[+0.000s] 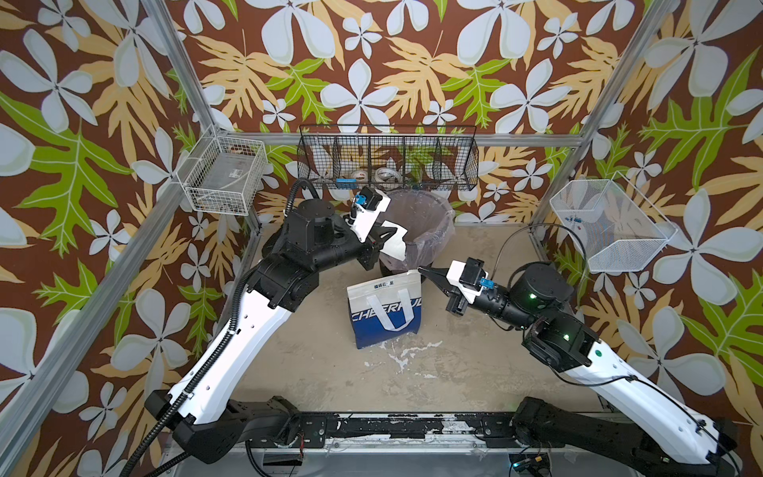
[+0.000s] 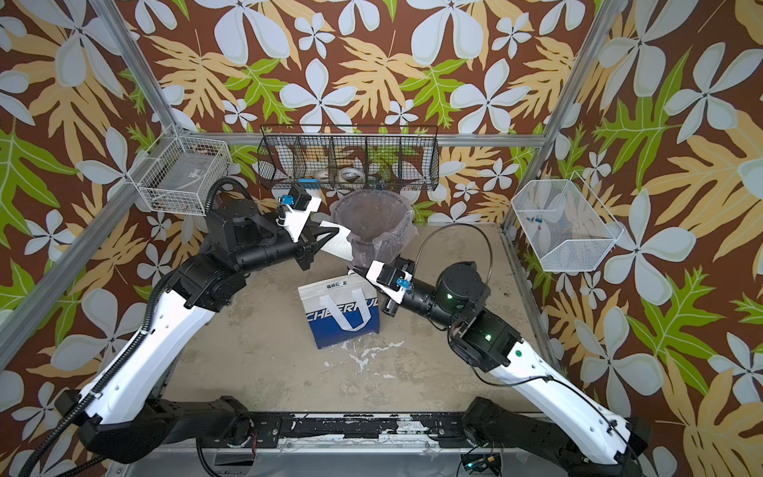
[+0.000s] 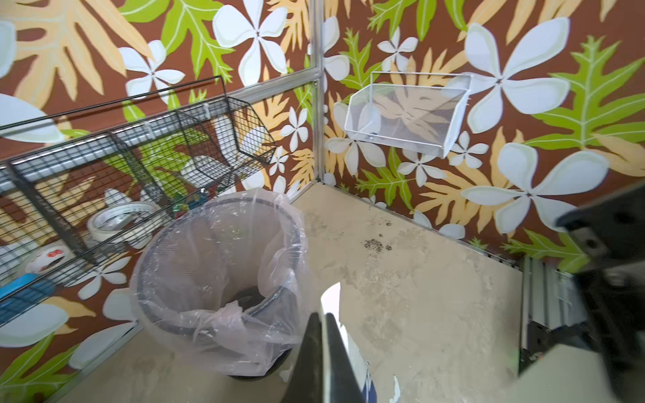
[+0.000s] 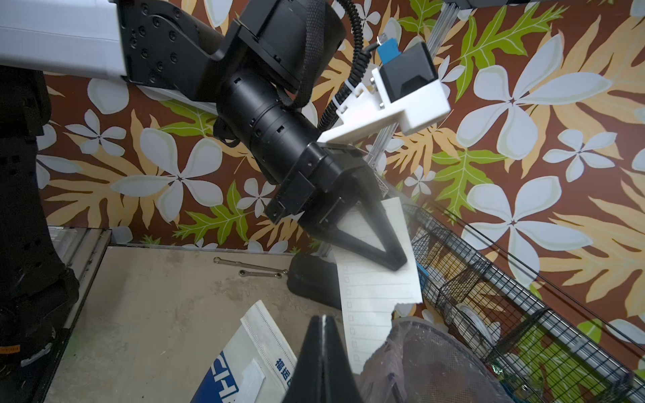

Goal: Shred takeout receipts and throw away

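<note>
My left gripper (image 1: 388,236) is shut on a white receipt (image 1: 398,241) near the front left of the bin (image 1: 433,218), which is lined with a clear bag. The right wrist view shows the hanging receipt (image 4: 369,305) with faint printed rows and a ragged notch along its lower right edge. My right gripper (image 1: 423,271) is apart from the receipt, right of it and nearer the front. Its fingers (image 4: 313,369) are together, and I see no paper between them. In the left wrist view the receipt (image 3: 330,302) is nearly edge-on.
A blue and white takeout bag (image 1: 385,314) stands in front of the bin. White patches (image 1: 401,357) mark the table before it. A black wire rack (image 1: 387,159) hangs behind, with white baskets (image 1: 226,175) at the sides. The table's right side is mostly clear.
</note>
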